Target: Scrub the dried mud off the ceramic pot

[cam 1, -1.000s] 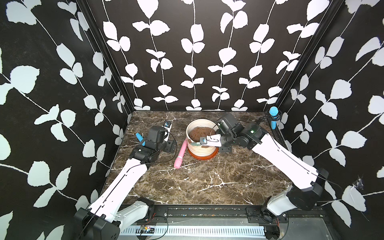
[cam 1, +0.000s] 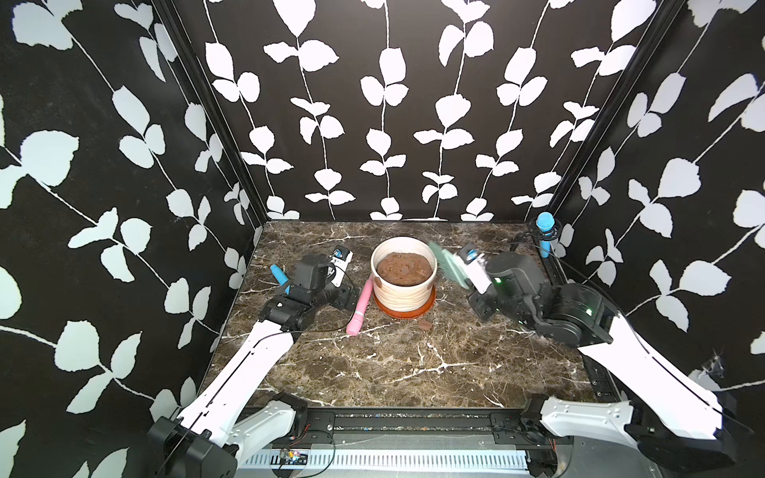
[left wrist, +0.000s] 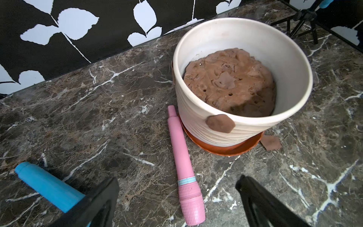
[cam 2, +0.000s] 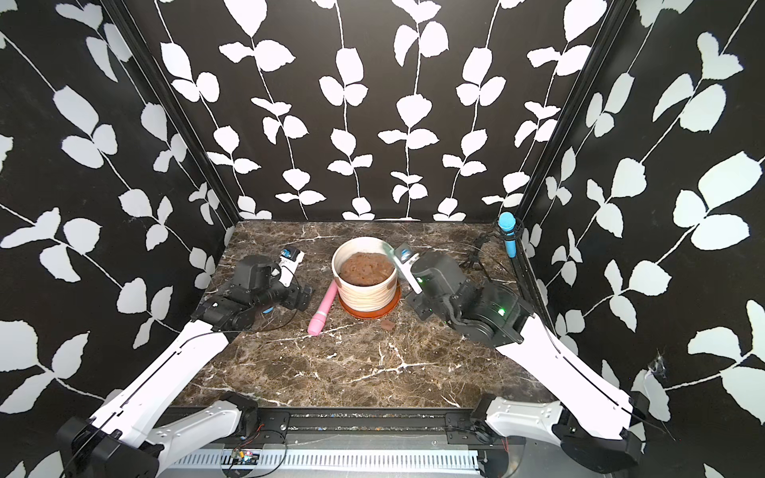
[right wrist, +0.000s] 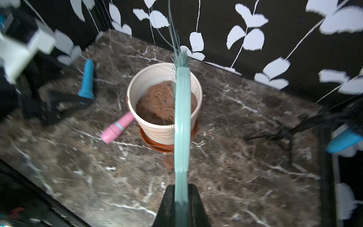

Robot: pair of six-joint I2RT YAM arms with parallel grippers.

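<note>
The cream ceramic pot [left wrist: 242, 130], filled with brown soil [left wrist: 230, 83], stands on an orange saucer [left wrist: 226, 150]. A brown mud patch [left wrist: 220, 123] clings to its outer wall below the rim; another shows at its left edge. One brown flake [left wrist: 270, 142] lies on the table beside the saucer. My right gripper is shut on a teal brush [right wrist: 182, 124], whose bristles [right wrist: 181, 59] point up and away. The arm is right of the pot, with the brush apart from the patch. My left gripper stands open left of the pot, nothing between its fingers.
A pink tool [left wrist: 182, 158] lies close along the pot's left side. Farther left is a blue tool [left wrist: 49, 185]. A second blue item [cam 1: 545, 231] sits in a black holder at the back right. The front of the marble table [cam 1: 398, 374] is clear.
My right arm has swung from the pot's front to its right, taking the brush off the wall. A brown flake has appeared on the table. The left gripper has turned slightly.
</note>
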